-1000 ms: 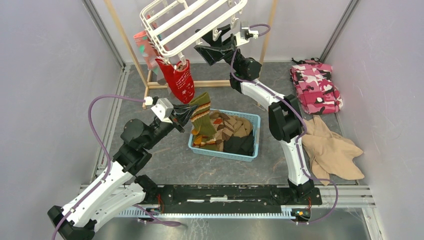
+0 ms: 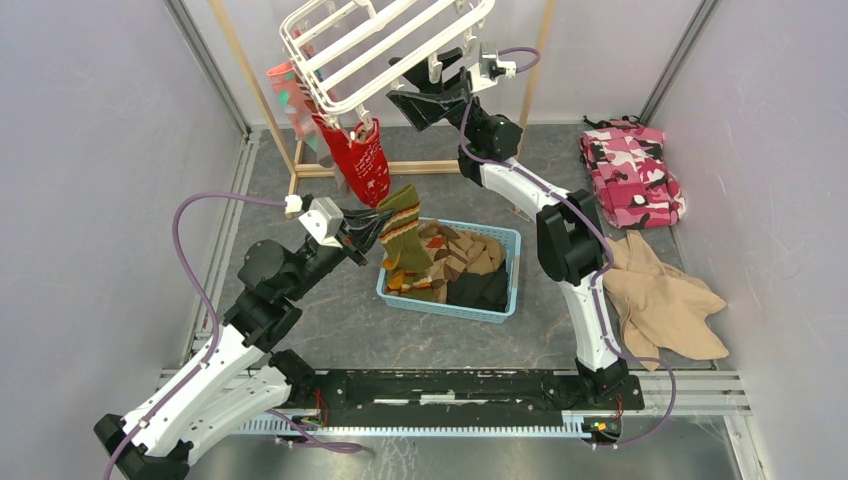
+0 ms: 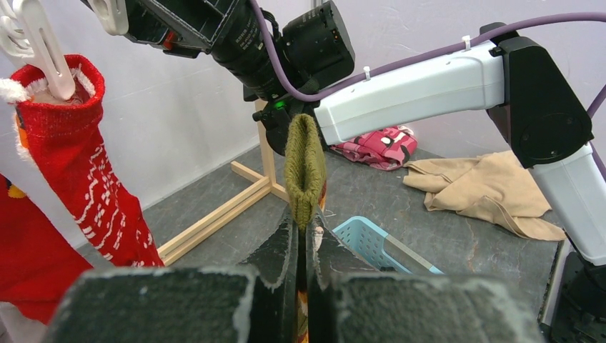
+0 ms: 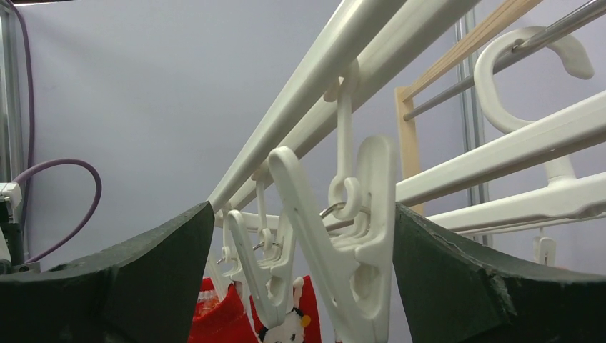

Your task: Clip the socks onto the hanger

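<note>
An olive sock with striped bands is held upright in my left gripper, shut on it, above the basket. The white hanger hangs at the top, with red socks clipped on it. My right gripper is raised at the hanger's front rail, open, with a white clip between its fingers in the right wrist view; whether it touches the clip I cannot tell.
A blue basket holds more brown, orange and dark socks. A pink camouflage bag and a beige cloth lie at the right. A wooden stand stands at the back. Grey floor around the basket is clear.
</note>
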